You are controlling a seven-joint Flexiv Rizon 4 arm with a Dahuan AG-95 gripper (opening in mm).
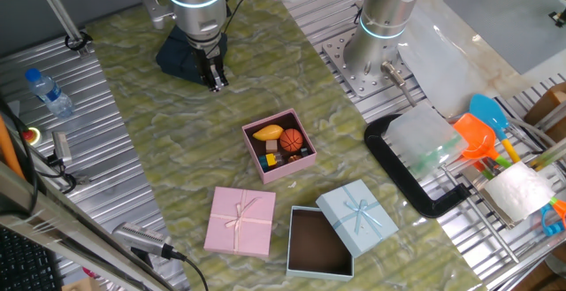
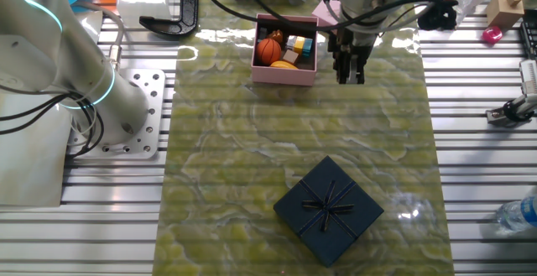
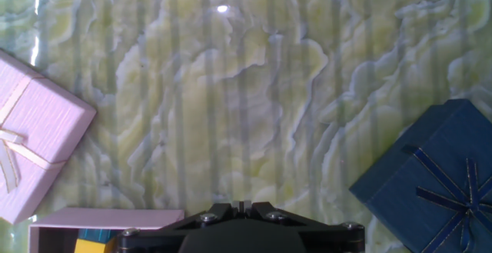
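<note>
My gripper point(image 1: 217, 88) hangs over the green marbled mat, pointing down. In the wrist view its fingertips meet, so it is shut, and nothing shows between them. The open pink box point(image 1: 249, 156) holds a yellow mango-like toy point(image 1: 268, 133), a small basketball point(image 1: 291, 140) and several little blocks. Its pink lid point(image 1: 225, 232), with a ribbon bow, lies flat on the mat. A light blue box point(image 1: 294, 270) stands open and empty, its lid point(image 1: 371, 204) resting tilted over one corner. The dark blue box point(image 2: 312, 186) with a ribbon is closed, partly hidden behind my arm in exterior view 1.
A black clamp point(image 1: 393, 172) lies along the mat's edge near a clear container point(image 1: 423, 136). An orange scoop point(image 1: 476, 137) and a blue spoon point(image 1: 487, 111) lie beyond. A water bottle point(image 1: 49, 94) stands off the mat. Free mat lies between the pink and dark blue boxes.
</note>
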